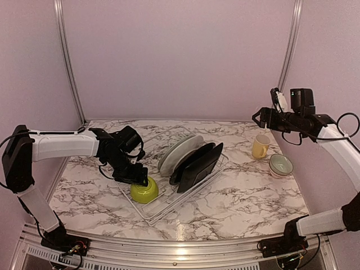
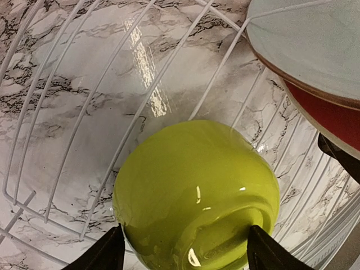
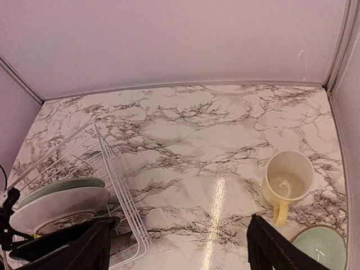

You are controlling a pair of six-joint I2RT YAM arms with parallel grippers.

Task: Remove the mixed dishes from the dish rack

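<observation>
A green bowl (image 1: pixel 144 191) lies upside down in the near left part of the white wire dish rack (image 1: pixel 151 218). My left gripper is open over it, its fingers apart at the bowl's base; whether they touch it I cannot tell. Leaning in the rack to the right are pale plates (image 1: pixel 175 153) and dark flat dishes (image 1: pixel 201 169). In the left wrist view, a pale plate (image 2: pixel 309 45) overhangs a red dish (image 2: pixel 326 115). My right gripper hovers open above the back right of the table, with nothing between its fingers.
On the table at the right stand a yellow mug (image 1: pixel 260 146) and a small stack of bowls (image 1: pixel 280 165), a pale green one on top. The marble tabletop (image 1: pixel 242 197) is bare between them and the rack, and also along the front.
</observation>
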